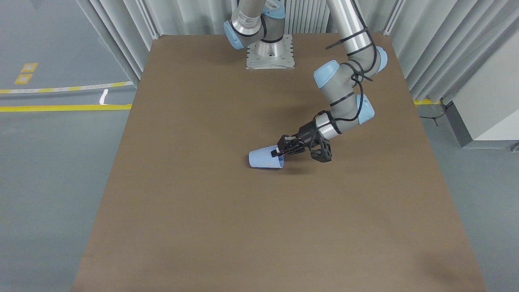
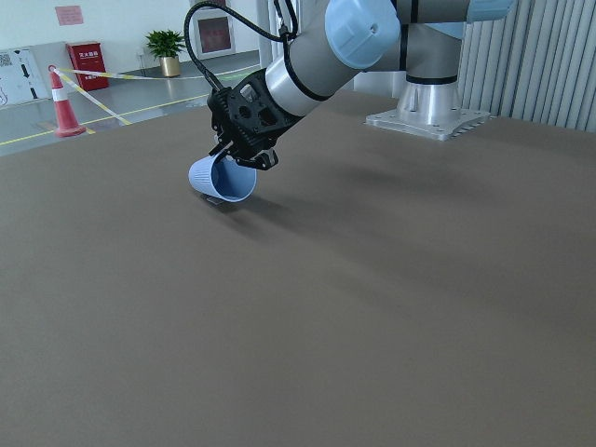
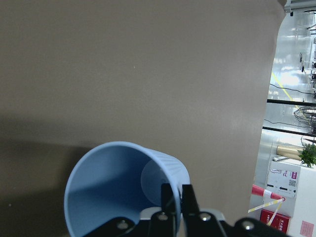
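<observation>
A light blue cup [image 1: 262, 157] lies on its side, low over the brown table [image 1: 194, 204], its mouth toward my gripper [image 1: 276, 151]. In the left view the cup [image 2: 207, 177] is below the gripper [image 2: 222, 149], with a shadow beneath it. In the wrist view my gripper is shut on the rim of the cup [image 3: 113, 177], one finger inside and one outside. Whether the cup touches the table is hard to tell.
The white arm base [image 1: 270, 61] stands at the back edge of the table. The rest of the tabletop is bare, with curtains behind and open floor on both sides.
</observation>
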